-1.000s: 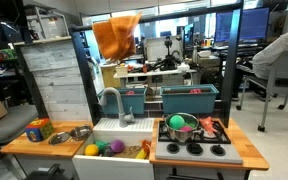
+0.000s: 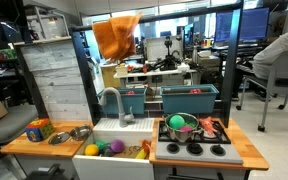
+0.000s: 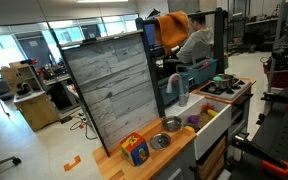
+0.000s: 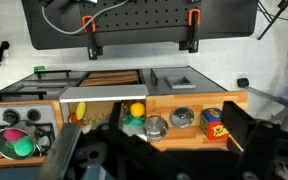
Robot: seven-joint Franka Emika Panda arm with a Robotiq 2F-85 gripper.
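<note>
My gripper stands open in the wrist view, its dark fingers spread wide at the bottom with nothing held between them. It hangs high above a toy kitchen counter. A colourful box [image 4: 213, 125] and metal bowls [image 4: 155, 127] are on the wooden end. Toy produce, including an orange piece [image 4: 137, 109], lies in the white sink [image 2: 91, 165]. On the stove a pot holds a green ball [image 2: 176, 122] and a pink one. A red item [image 2: 207, 125] lies beside the pot. The gripper is not clearly visible in the exterior views.
An orange cloth [image 2: 116, 40] hangs over the black rack. The faucet [image 2: 114, 98] rises behind the sink, near a blue-green bin [image 2: 189, 101]. A whitish plank panel [image 3: 116, 88] stands behind the box. Wood beside the bowls is partly bare.
</note>
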